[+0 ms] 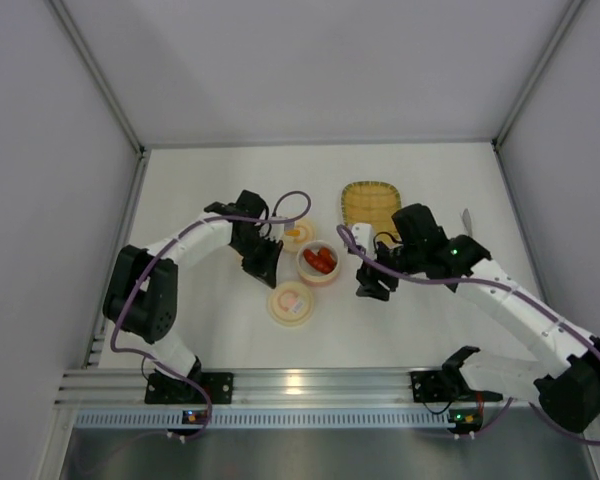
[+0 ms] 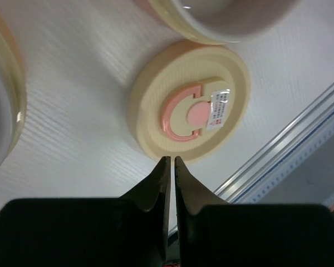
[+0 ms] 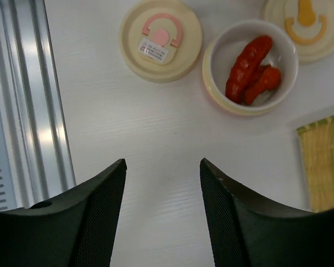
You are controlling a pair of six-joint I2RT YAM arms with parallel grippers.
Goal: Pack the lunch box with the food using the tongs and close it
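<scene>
A round bowl (image 1: 308, 275) holding red sausages (image 1: 324, 260) stands near the table's middle. Just in front of it lies the cream lid (image 1: 291, 303) with a pink handle, flat and handle up. My left gripper has only a narrow empty gap between its fingertips, left of that lid in the top view. Another bowl (image 2: 18, 83) shows at the left edge of the left wrist view; from above, the left arm mostly covers it. A lid (image 3: 312, 44) with a yellow handle lies behind the sausage bowl. Right of the bowl, my right gripper is partly open and empty.
A yellow woven mat (image 1: 371, 202) lies behind the right arm. Metal tongs (image 1: 467, 222) rest farther right, partly hidden by that arm. The table is bare at the front right and far left. A metal rail (image 1: 310, 380) runs along the front edge.
</scene>
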